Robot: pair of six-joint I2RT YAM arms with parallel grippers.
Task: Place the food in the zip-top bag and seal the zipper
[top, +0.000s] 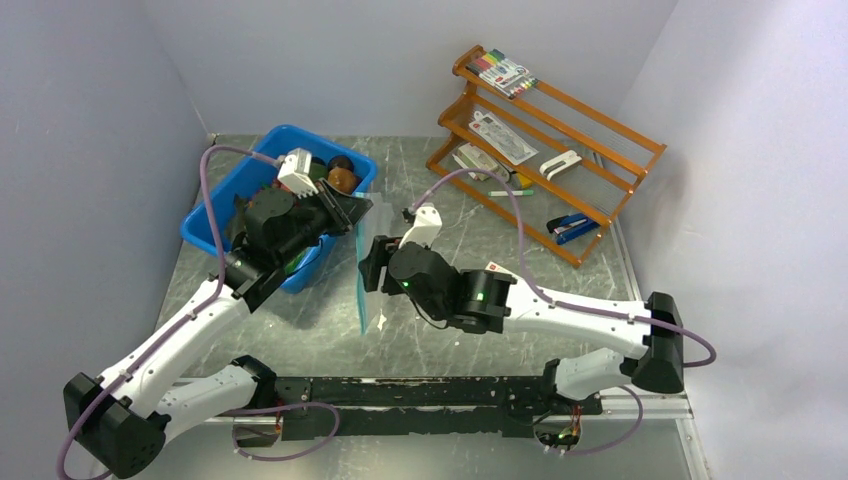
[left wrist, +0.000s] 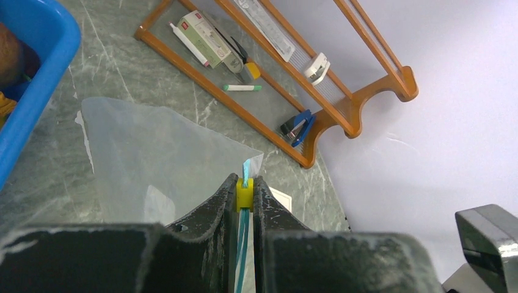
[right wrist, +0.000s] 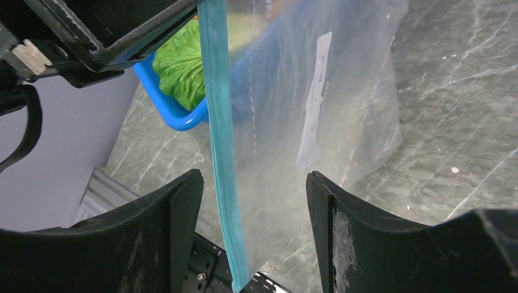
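A clear zip top bag (right wrist: pixel 360 91) with a teal zipper strip (right wrist: pixel 220 134) hangs from my left gripper, which is shut on the end of that strip. In the top view the strip runs down toward the front, and no food shows inside the bag. Around the strip's lower part stand the open fingers of my right gripper, its fingers apart from the strip on both sides. Food lies in the blue bin (top: pixel 310 270) at the left; a green leafy vegetable (right wrist: pixel 180 64) and a brown round item (top: pixel 343 180) show there.
A wooden rack (top: pixel 560 130) at the back right holds markers (top: pixel 503 72), a white box and a blue stapler (top: pixel 572 227). Bare grey marbled table (top: pixel 480 355) lies in front and centre.
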